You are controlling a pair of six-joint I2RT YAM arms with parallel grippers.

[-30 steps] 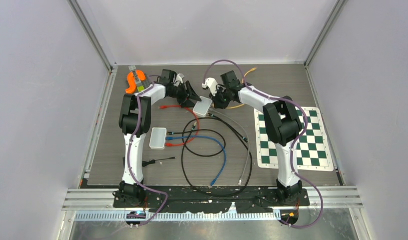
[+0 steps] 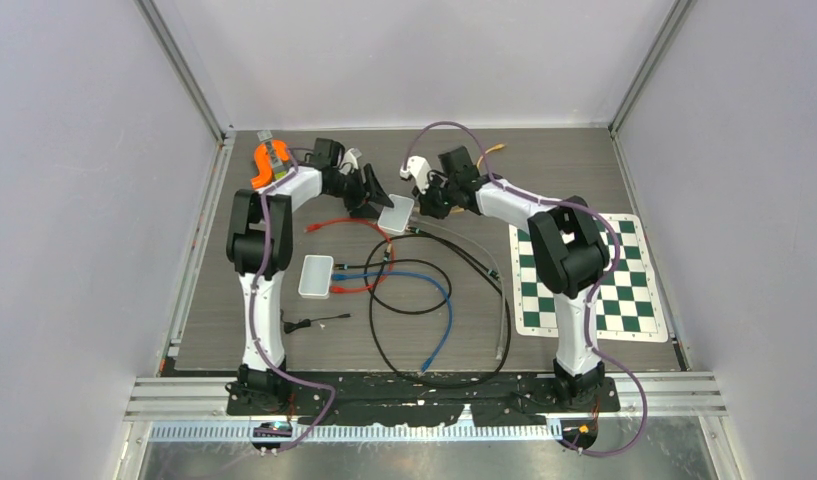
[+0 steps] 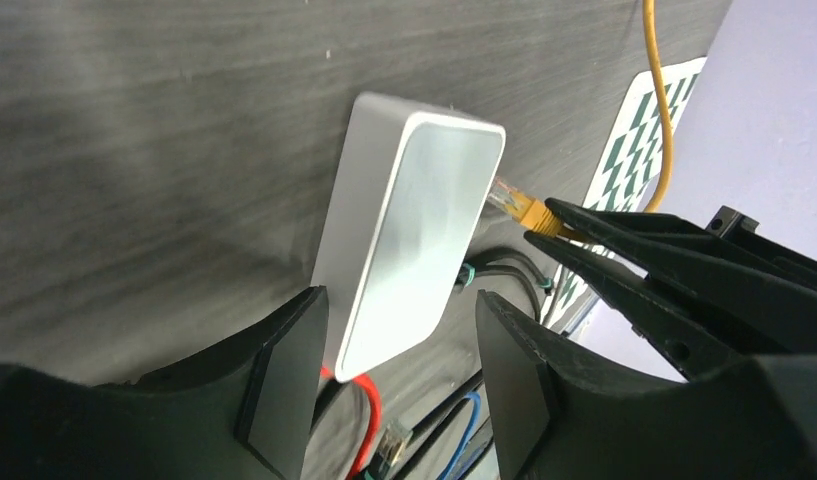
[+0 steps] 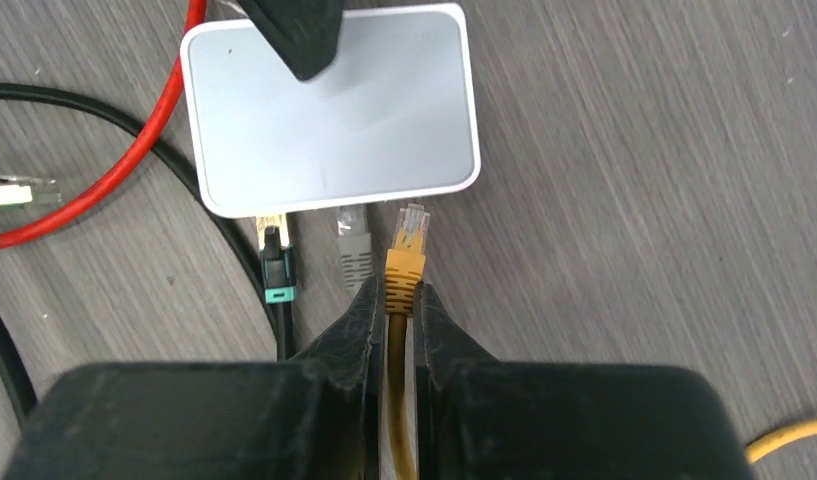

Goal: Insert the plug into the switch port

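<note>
The white switch (image 2: 396,214) lies tilted at the table's middle; a black plug (image 4: 276,262) and a grey plug (image 4: 354,245) sit at its port side. My left gripper is open around the switch's near end, its left finger (image 3: 296,325) close against that side and the other clear of it. My right gripper is shut on the yellow cable's plug (image 4: 406,258). The plug's clear tip points at the switch's port side, right of the grey plug, with a slight gap in the right wrist view. The port openings are hidden.
A second white switch (image 2: 316,277) stands at the left with blue and red cables at it. Black cable loops (image 2: 376,330) fill the centre front. A checkered board (image 2: 639,325) lies at the right, an orange object (image 2: 270,163) at the back left.
The switch and my left gripper have shifted a little to the left. The grey cable's loose end has slid right and back. My right gripper has moved only slightly.
</note>
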